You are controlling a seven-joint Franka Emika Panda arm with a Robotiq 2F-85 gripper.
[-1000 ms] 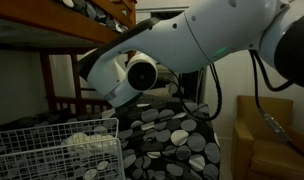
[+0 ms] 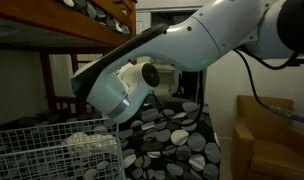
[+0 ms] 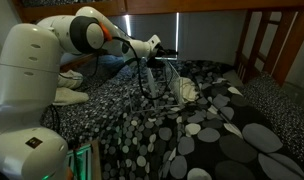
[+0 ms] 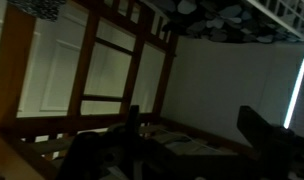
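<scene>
In the wrist view my gripper stands open, two dark fingers [image 4: 254,128] wide apart with nothing between them. Exterior view 2 has the arm's end [image 3: 157,48] raised at the back, close to a white wire basket [image 3: 175,78]; the exact gap cannot be judged. Seen from exterior view 1, the white arm [image 2: 122,88] is above and behind the basket [image 2: 52,160], and the fingers are hidden. A pale, lumpy item [image 2: 87,140] shows through the basket's wires.
Pebble-patterned cloth [image 3: 207,150] covers the wide surface in front. Wooden bunk-bed rails [image 4: 87,60] and a ladder rise nearby in the wrist view. To the right is a brown armchair [image 2: 272,140]. A loose cable [image 2: 254,85] hangs from the arm.
In exterior view 1 the arm's end link has dipped towards the basket. Its round joint cap has turned and now faces more to the right. The basket has not moved.
</scene>
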